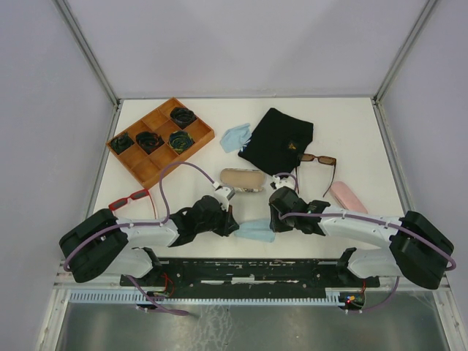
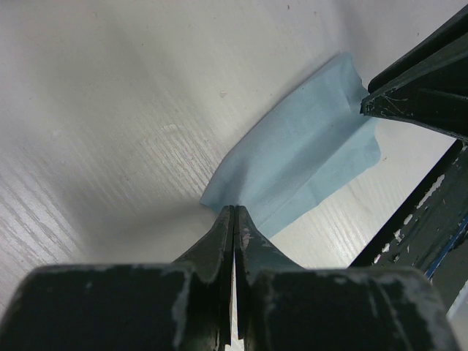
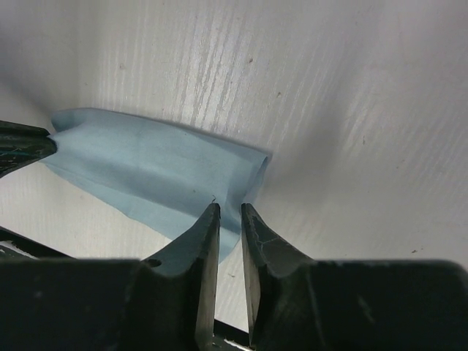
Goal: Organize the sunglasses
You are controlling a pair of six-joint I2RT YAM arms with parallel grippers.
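Red sunglasses (image 1: pixel 129 199) lie at the left of the table, and brown-lensed sunglasses (image 1: pixel 318 159) rest at the right, by the black cloth. A folded light-blue cloth (image 1: pixel 255 229) lies flat at the front centre between my grippers. On its left corner, my left gripper is shut with a bit of the cloth (image 2: pixel 292 146) at its fingertips. My right gripper has its fingers slightly apart over the cloth's (image 3: pixel 161 161) other end; no firm hold shows. A beige case (image 1: pixel 242 179) and a pink case (image 1: pixel 348 196) are in the top view.
A brown compartment box (image 1: pixel 157 174) holding several dark bundles stands at the back left. Behind the beige case lie a black cloth (image 1: pixel 276 142) and another light-blue cloth (image 1: pixel 235 137). Bare table shows at the back right.
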